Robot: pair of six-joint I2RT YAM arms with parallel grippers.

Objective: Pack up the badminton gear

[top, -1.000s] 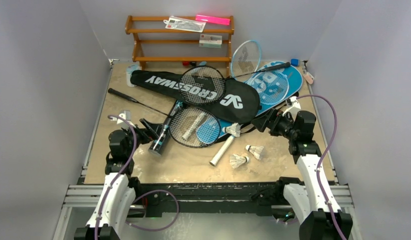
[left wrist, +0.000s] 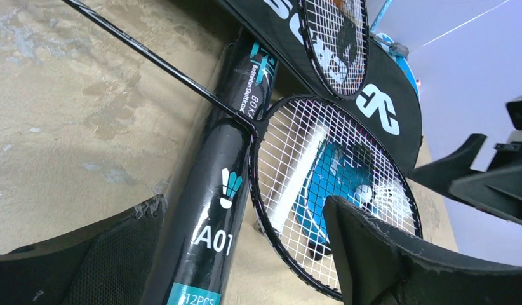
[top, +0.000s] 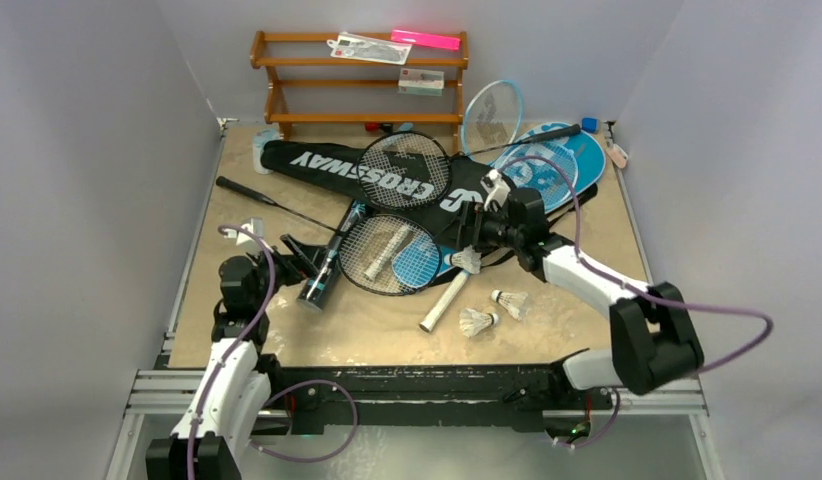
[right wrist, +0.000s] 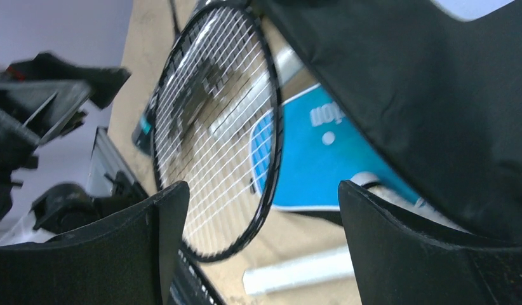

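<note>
A black racket (top: 382,285) lies across the shuttlecock tube (left wrist: 207,210) and over a blue cover (left wrist: 322,190). Behind them the black CROSSWAY bag (top: 317,163) has a second racket (top: 407,140) on top. My left gripper (top: 305,258) stands open above the tube, left of the lower racket, nothing between its fingers. My right gripper (top: 470,222) hangs open over the bag's right part, above that racket's edge, as the right wrist view shows. Shuttlecocks (top: 477,322) lie at the front.
A wooden rack (top: 357,117) stands at the back with small packages. Blue rackets and a cover (top: 587,155) lie back right. The table's front left and front right have bare room.
My right gripper has moved left and slightly up, from the table's right side to over the bag and rackets. The left arm is nearly still.
</note>
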